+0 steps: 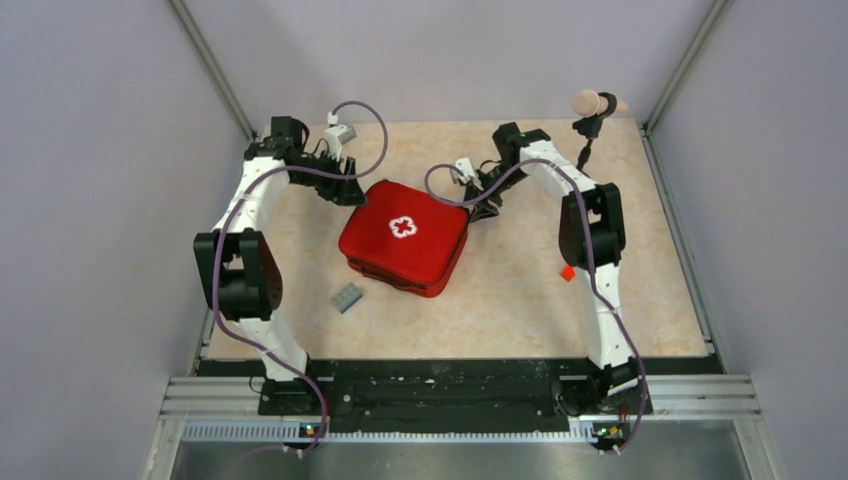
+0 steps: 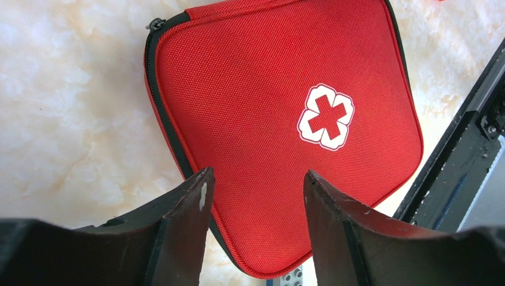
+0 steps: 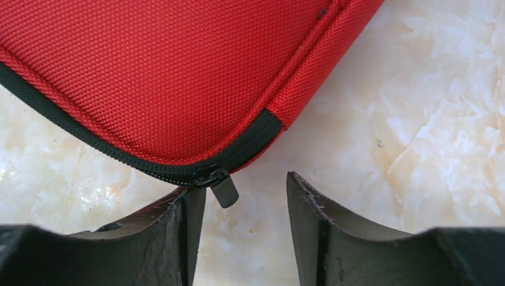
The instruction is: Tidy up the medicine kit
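Observation:
The red medicine kit (image 1: 400, 245), a closed soft case with a white cross emblem (image 2: 309, 138), lies in the middle of the table. Over its far left corner, my left gripper (image 1: 352, 194) is partly open; the red lid (image 2: 256, 89) shows beneath and between its fingers. My right gripper is at the far right corner, also open. Between its fingers, close to the left one, a black zipper pull (image 3: 225, 192) sticks out from the case's dark zipper (image 3: 83, 134). Neither gripper grips anything. Another zipper pull (image 2: 156, 24) shows at a corner in the left wrist view.
A grey toy brick (image 1: 346, 297) lies off the kit's near left side. To the right, a small red block (image 1: 568, 272) is partly covered by the right arm. A stand (image 1: 590, 120) is at the back right. The table's front middle is clear.

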